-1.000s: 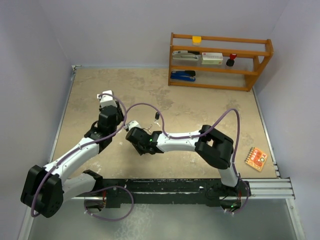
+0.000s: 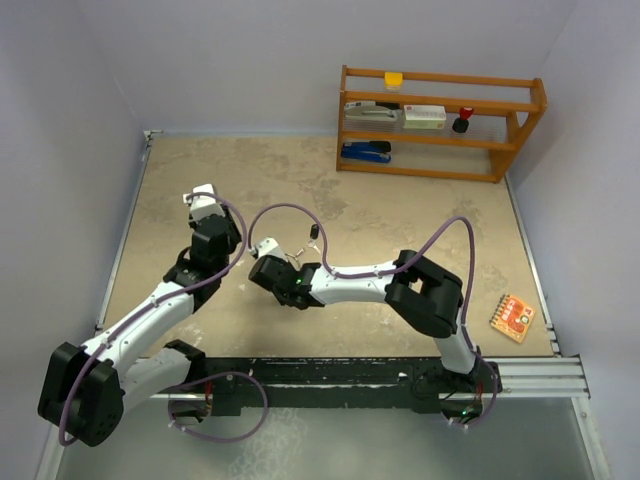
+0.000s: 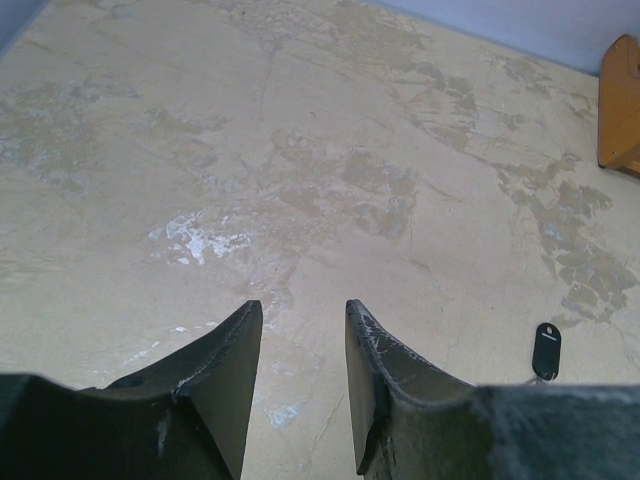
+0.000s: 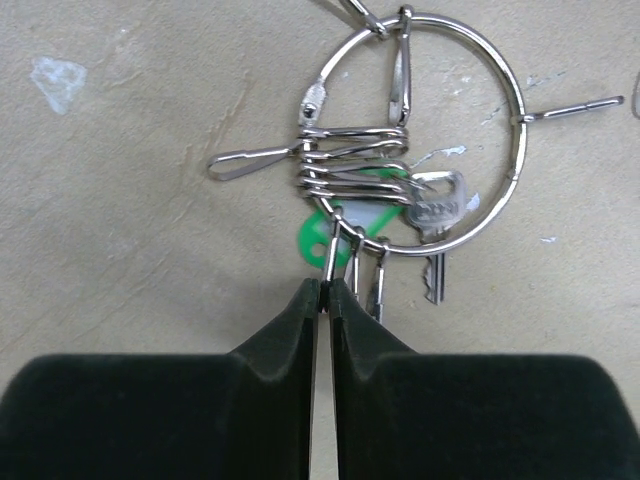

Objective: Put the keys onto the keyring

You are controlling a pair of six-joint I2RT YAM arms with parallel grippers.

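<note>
A large silver keyring (image 4: 515, 90) lies on the table in the right wrist view, with several metal clips hung around it. A silver key (image 4: 436, 215) lies inside and across its lower right edge. Partly under the clips is a green key tag (image 4: 318, 240). My right gripper has its fingertips drawn together at the end of one clip (image 4: 333, 255) below the ring. Apart and empty, the fingers of my left gripper hang over bare table. A black fob (image 3: 547, 350) lies to their right, its metal end partly hidden by the finger.
A wooden rack (image 2: 440, 140) holding a stapler and boxes stands at the back right. An orange notebook (image 2: 513, 318) lies near the right edge. Most of the table (image 2: 420, 215) is clear.
The left arm has shifted slightly left and toward the near side over the last second. The right arm has barely moved; the fob stays in place.
</note>
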